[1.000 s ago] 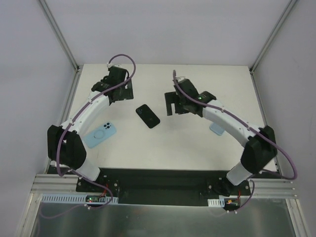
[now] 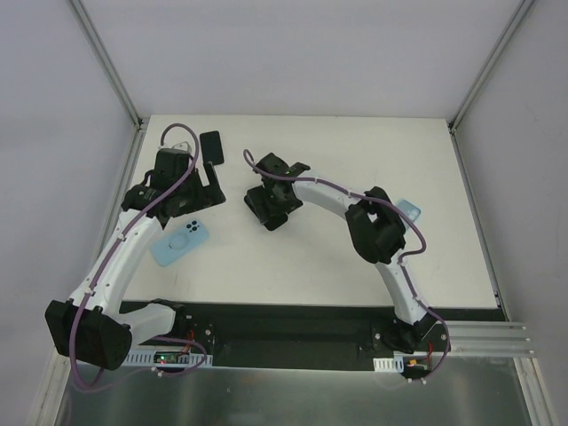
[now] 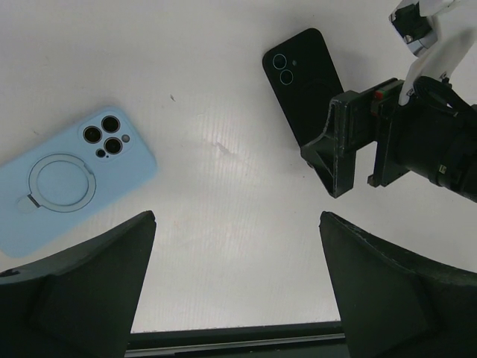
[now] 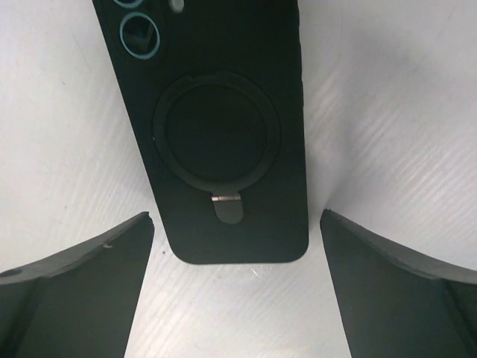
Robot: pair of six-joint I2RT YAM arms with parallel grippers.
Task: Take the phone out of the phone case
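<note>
A black phone in its case (image 2: 277, 222), with camera rings and a magnetic ring on its back, lies at the table's middle. My open right gripper (image 2: 271, 200) is down over it; in the right wrist view its fingers flank the phone's lower end (image 4: 227, 239), nothing visibly gripped. My open left gripper (image 2: 204, 188) hangs left of it; the left wrist view shows the phone (image 3: 302, 82) with the right gripper over its lower part.
A light blue case or phone (image 2: 182, 244) lies front left, a black slab (image 2: 211, 146) back left, another blue item (image 2: 408, 211) at the right. The back centre and right are clear.
My right gripper has moved left and down onto the black phone. My left gripper has moved toward the front left. The phone stays in place.
</note>
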